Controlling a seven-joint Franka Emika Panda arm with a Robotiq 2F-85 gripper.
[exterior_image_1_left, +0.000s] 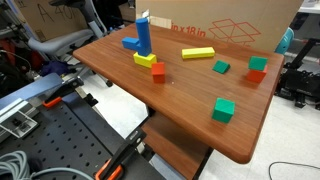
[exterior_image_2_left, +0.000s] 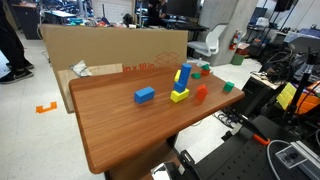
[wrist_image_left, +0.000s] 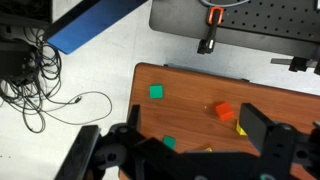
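In the wrist view my gripper is open above the brown table, its dark fingers (wrist_image_left: 98, 150) far apart with nothing between them at their height. Below lie a green block (wrist_image_left: 155, 91), an orange-red block (wrist_image_left: 221, 108) and part of a yellow block (wrist_image_left: 240, 128). A tall blue block (exterior_image_1_left: 143, 36) stands at or on a yellow block (exterior_image_1_left: 145, 58); which, I cannot tell. Another blue block (exterior_image_2_left: 144, 95) lies nearby. A long yellow block (exterior_image_1_left: 198, 52) and a flat green one (exterior_image_1_left: 221, 66) lie farther back. One green block (exterior_image_1_left: 258, 63) rests on a red block (exterior_image_1_left: 256, 76).
The wooden table (exterior_image_1_left: 180, 99) has bare room between the blocks and a wide clear left part in exterior view 2. A cardboard panel (exterior_image_2_left: 120, 47) borders its back. The black perforated robot bench (exterior_image_1_left: 75, 140) adjoins it, with cables and clamps on top.
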